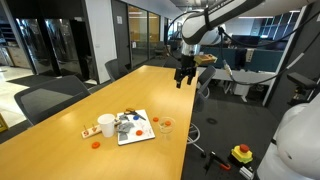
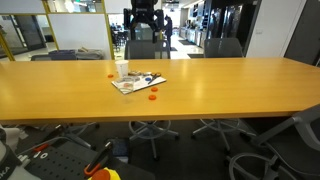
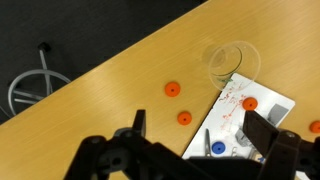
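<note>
My gripper stands open high above the table, nothing between its fingers. In exterior view 1 the gripper (image 1: 184, 80) hangs well apart from the objects. A white sheet or board (image 1: 134, 137) lies on the table with small items on it. Beside it are a white paper cup (image 1: 106, 124) and a clear cup (image 1: 166, 127). Viewed from the wrist, the clear cup (image 3: 233, 65) is at upper right. Two orange discs, one (image 3: 172, 89) above the other (image 3: 184, 118), lie on bare wood. On the board are another orange disc (image 3: 249, 103) and a blue disc (image 3: 218, 147).
Most of the long wooden table (image 2: 235, 85) is clear. Several dark chairs stand around it, one (image 1: 51, 98) at its far side. A red button on a yellow base (image 1: 241, 153) sits near the robot's base, off the table.
</note>
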